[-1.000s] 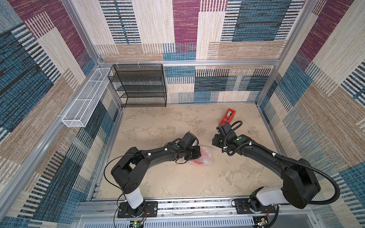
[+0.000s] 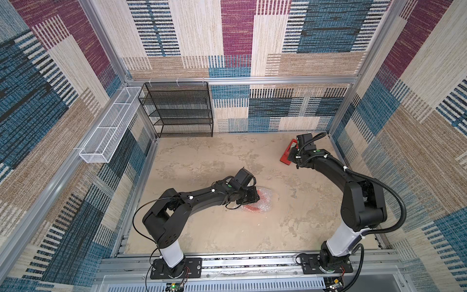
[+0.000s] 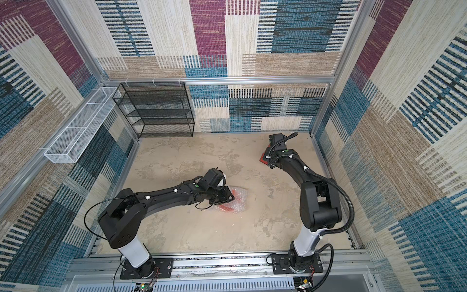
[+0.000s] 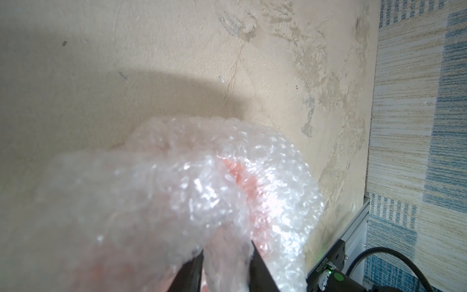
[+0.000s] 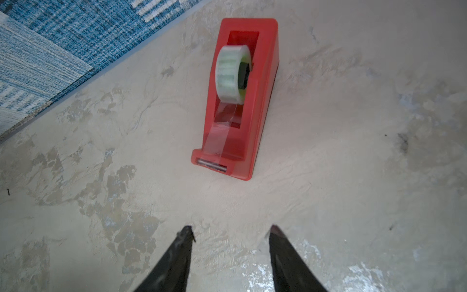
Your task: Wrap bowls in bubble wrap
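Clear bubble wrap (image 4: 287,204) lies bunched around something pinkish red, seen faintly through it; the bowl's shape cannot be made out. A fold of the wrap stands between the fingers of my left gripper, which is closed on it. In the top left view the bundle (image 2: 265,202) rests at mid-table, partly hidden by the left arm. My right gripper is open above the table, with a faint clear scrap by its right fingertip. Ahead of it stands a red tape dispenser (image 5: 260,92) holding a roll of clear tape (image 5: 231,73).
A black wire rack (image 2: 177,109) stands at the back left, and a white wire basket (image 2: 109,126) hangs along the left wall. The tabletop (image 2: 189,150) is otherwise bare at the back left and along the front.
My right arm has swung away from the bundle toward the back right, and its gripper now covers part of the tape dispenser in the top left view. The left arm has barely moved.
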